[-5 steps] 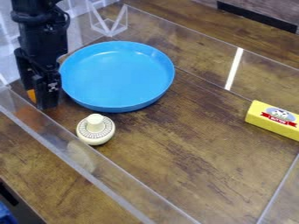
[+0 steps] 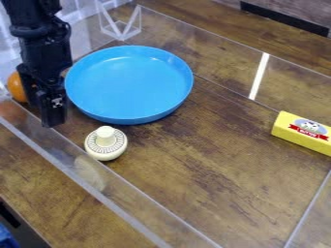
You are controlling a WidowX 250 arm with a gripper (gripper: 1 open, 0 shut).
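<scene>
My black gripper hangs at the upper left, fingers pointing down, beside an orange object that it partly hides. It looks open, though its fingertips are dark and hard to make out. A large blue plate lies to its right. Below the plate sits a white knobbed object, like a toy mushroom or lid. A yellow box with a printed label lies at the right.
The wooden table is bare across the lower middle and upper right. Clear edges or panels run along the left side and corners.
The gripper has shifted slightly since a second ago, and more of the orange object now shows to its left. The other objects have not moved.
</scene>
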